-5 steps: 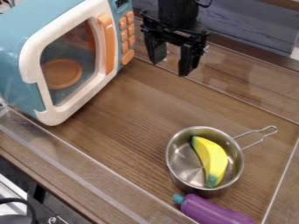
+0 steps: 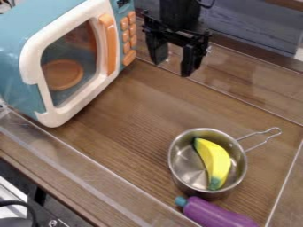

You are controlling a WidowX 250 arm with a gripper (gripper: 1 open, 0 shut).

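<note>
My black gripper (image 2: 175,55) hangs at the top centre, above the back of the wooden counter, open with nothing between its fingers. To its left stands a light blue toy microwave (image 2: 24,62) with a white door frame and orange buttons. At the lower right a steel pot (image 2: 182,167) with a wire handle holds a yellow banana (image 2: 215,161). Below the pot lies a purple eggplant (image 2: 217,214), partly cut off by the frame's bottom edge.
The middle of the counter (image 2: 142,124) is clear. A grey-blue wall (image 2: 249,35) runs along the back. Dark equipment and a cable show at the bottom left.
</note>
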